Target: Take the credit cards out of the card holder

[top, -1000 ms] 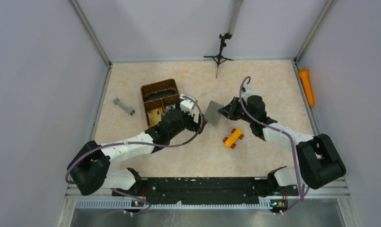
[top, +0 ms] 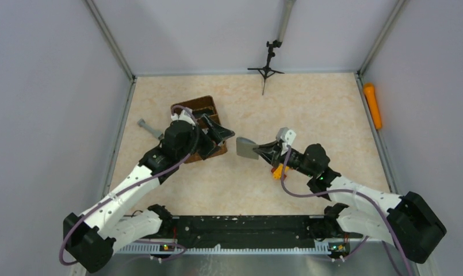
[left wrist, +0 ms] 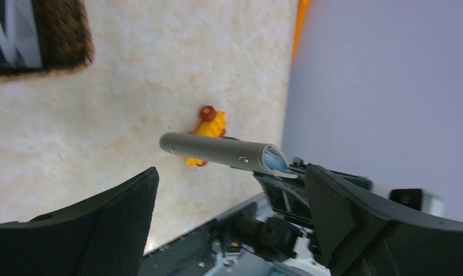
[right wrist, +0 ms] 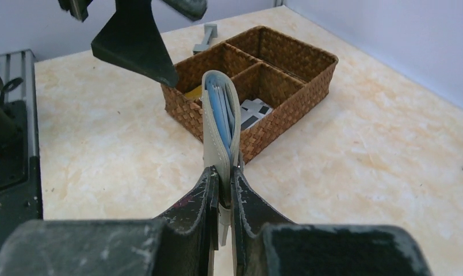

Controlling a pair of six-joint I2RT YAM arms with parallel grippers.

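Observation:
A grey card holder (top: 247, 148) hangs above the middle of the table, with my right gripper (top: 262, 150) shut on one end of it. In the right wrist view the holder (right wrist: 210, 135) stands upright between the fingers, its far end gaping, and bluish and pale card edges (right wrist: 220, 109) show inside. To the left of the holder and apart from it is my left gripper (top: 229, 144), open. Nothing lies between its fingers in the left wrist view, where the holder (left wrist: 211, 148) appears beyond them, edge-on.
A brown woven box (right wrist: 295, 46) with compartments sits partly beneath the left arm, a grey tool-like piece (top: 150, 129) beside it. Under the right gripper lies a yellow toy with red wheels (top: 279, 171). Bare table extends at the back right and front middle.
The left gripper has drawn away leftward from the holder and opened out over the woven box. My right gripper, still gripping the holder, has come left and slightly toward the front.

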